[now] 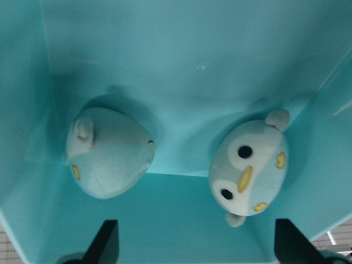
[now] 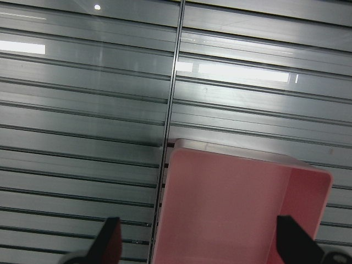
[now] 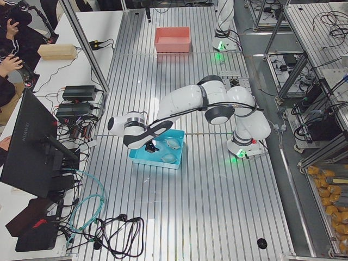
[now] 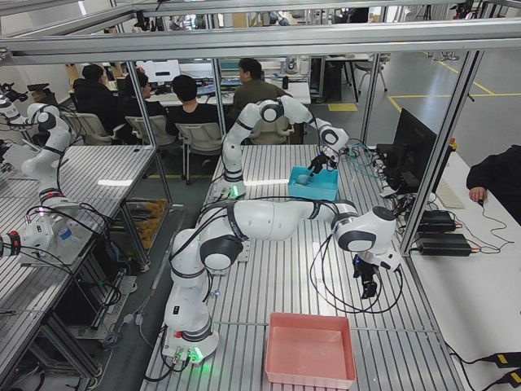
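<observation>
A blue bin (image 3: 155,162) holds two pale-blue plush toys: a rounded one (image 1: 107,154) on the left in the left wrist view and one with a face (image 1: 247,165) on the right. My left gripper hangs over the bin, open, the toys apart from its fingers. My right gripper stands open above the pink bin (image 4: 309,350), which is empty as seen in the right wrist view.
The slatted metal table (image 3: 206,190) is largely clear. Loose black cables (image 3: 125,244) lie at its near left. A monitor (image 3: 30,141) and power boxes stand on the side desk.
</observation>
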